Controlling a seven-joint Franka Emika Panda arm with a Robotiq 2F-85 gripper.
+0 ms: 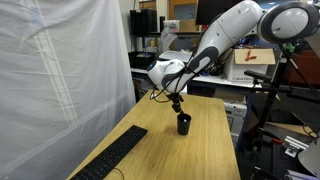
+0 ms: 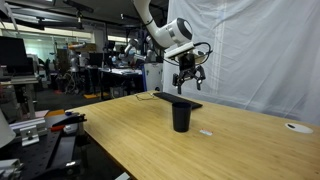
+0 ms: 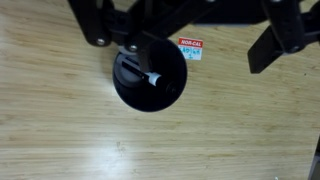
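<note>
A black cup [image 1: 183, 124] stands upright on the wooden table, and in exterior view 2 the same cup [image 2: 181, 117] is near the middle. From the wrist view, a dark stick-like object with a white band [image 3: 152, 77] lies inside the cup [image 3: 158, 100]. My gripper [image 1: 177, 105] is above the table, close to the cup's rim and apart from it. In exterior view 2 the gripper [image 2: 189, 80] hangs higher than the cup. Its fingers are wide apart and hold nothing; one finger overlaps the cup's edge in the wrist view.
A black keyboard [image 1: 108, 154] lies along the table's side by the white curtain. A small red-and-white label [image 3: 190, 48] is on the table beside the cup. A white disc [image 2: 298, 127] lies farther off. Much of the wooden table [image 2: 235, 155] is bare.
</note>
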